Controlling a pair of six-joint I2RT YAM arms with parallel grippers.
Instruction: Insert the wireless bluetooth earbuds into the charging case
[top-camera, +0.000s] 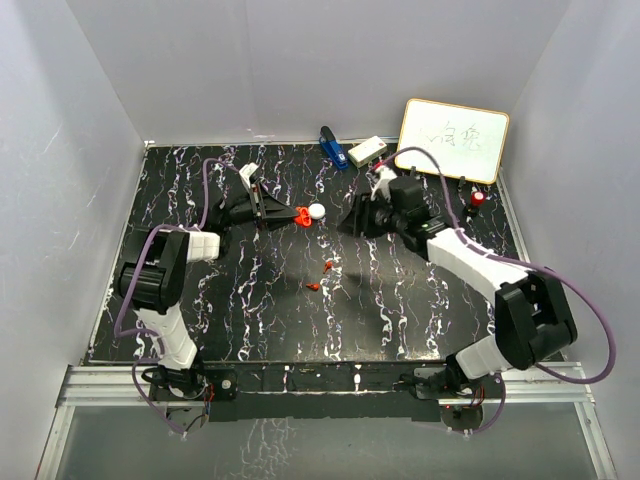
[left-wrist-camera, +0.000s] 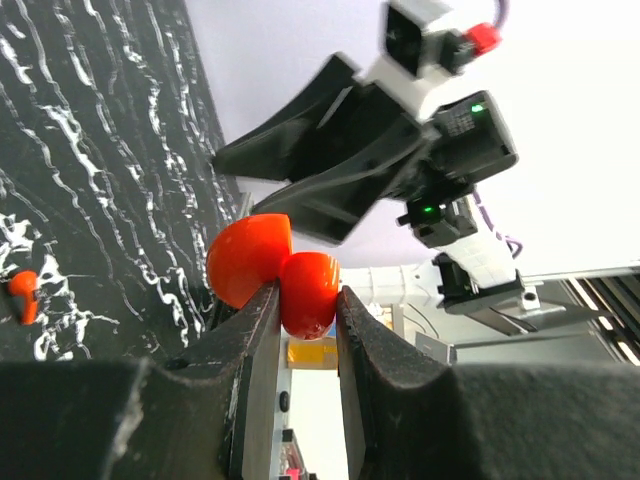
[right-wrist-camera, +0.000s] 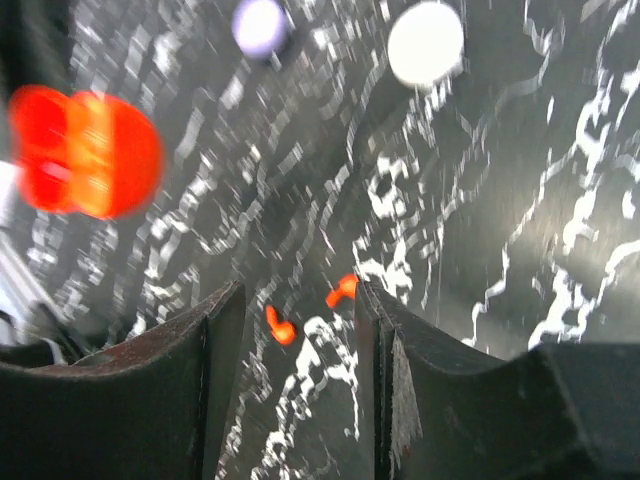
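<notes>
An orange-red charging case (top-camera: 301, 216) with its lid up is held in my left gripper (top-camera: 292, 216), shut on it; in the left wrist view the case (left-wrist-camera: 305, 295) sits between the fingertips. My right gripper is part open, nothing between its fingers, raised to the right of the case and pointing down. Below it in the right wrist view lie two small orange earbuds (right-wrist-camera: 281, 326) on the black marbled table, apart from each other.
A white round lid (right-wrist-camera: 425, 45) and a purple object (right-wrist-camera: 258, 25) lie behind. At the back are a blue stapler (top-camera: 333, 148), a pale block (top-camera: 367, 151), a whiteboard (top-camera: 453, 139) and a red-capped item (top-camera: 475, 202).
</notes>
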